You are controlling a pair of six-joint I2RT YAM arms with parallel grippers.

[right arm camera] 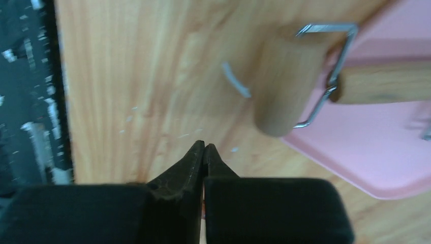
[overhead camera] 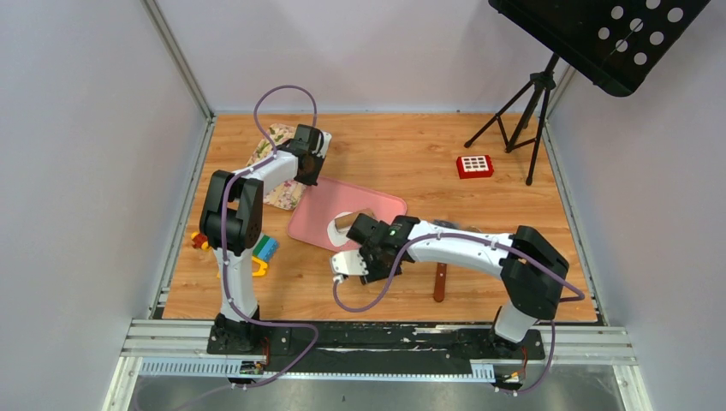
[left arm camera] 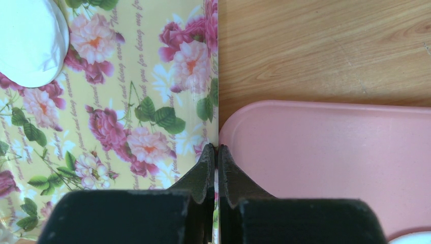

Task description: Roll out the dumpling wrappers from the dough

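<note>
A floral mat (left arm camera: 127, 91) with a white wrapper stack (left arm camera: 28, 38) on it lies left of the pink tray (left arm camera: 325, 152) in the left wrist view. My left gripper is shut, nothing visible between its fingers, where mat and tray meet. In the top view a white dough round (overhead camera: 336, 235) and wooden piece lie in the tray. In the blurred right wrist view, a wooden roller (right arm camera: 287, 86) with a metal frame and handle (right arm camera: 386, 81) rests at the tray's edge, beyond my right gripper, whose fingertips look close together, empty.
A brown-handled knife (overhead camera: 440, 281) lies right of the tray, toy bricks (overhead camera: 265, 248) at left, a red object (overhead camera: 474, 166) and a music stand (overhead camera: 539, 86) at back right. The wood right of the tray is fairly clear.
</note>
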